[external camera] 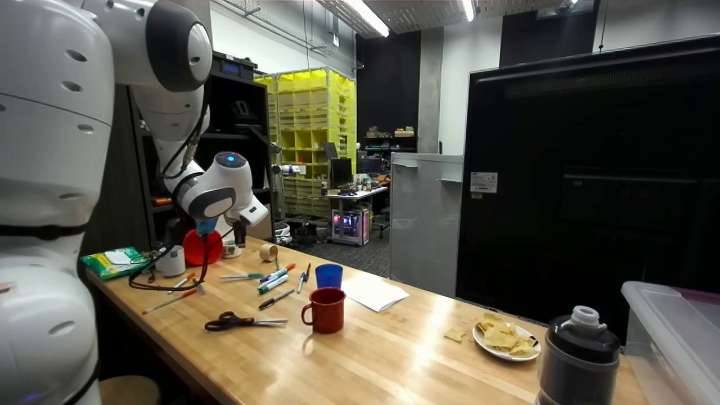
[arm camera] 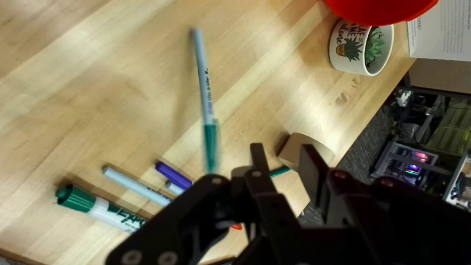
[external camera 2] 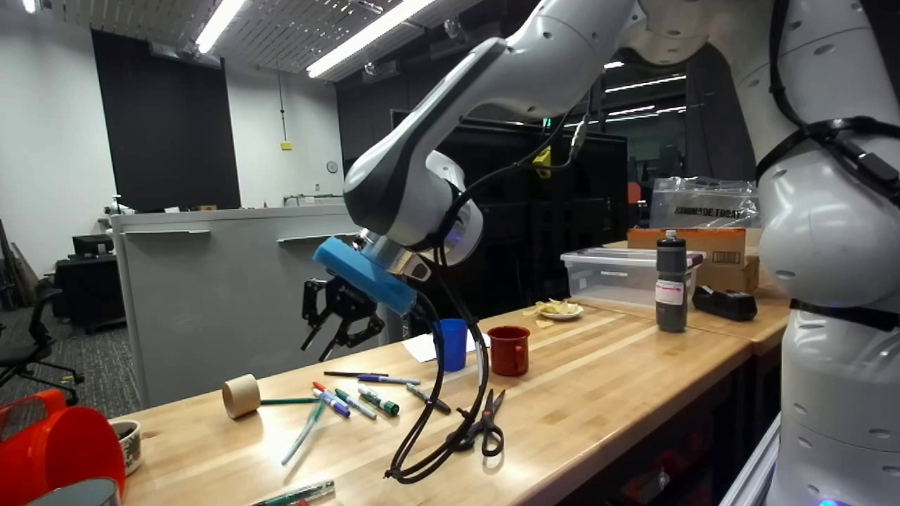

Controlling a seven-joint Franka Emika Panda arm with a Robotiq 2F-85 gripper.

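A light-barrelled pen with a green cap (arm camera: 204, 84) is falling, just above the table, slightly blurred in the wrist view. The same pen (external camera: 241, 277) shows left of the marker group in exterior view 1, and the pen (external camera 2: 304, 434) is in the air just over the wood in exterior view 2. My gripper (external camera 2: 316, 354) hangs above the table, tilted, its fingers apart. In the wrist view the gripper shows a gap between its fingertips with nothing held; a cardboard ring (arm camera: 304, 152) is visible behind them.
Several markers (external camera: 273, 283) lie close by, with black scissors (external camera: 229, 322), a blue cup (external camera: 328, 276) and a red mug (external camera: 328, 310) beyond. A red container (external camera 2: 63, 451) and a plant pot (arm camera: 351, 46) stand near the table's end. The front middle of the table is free.
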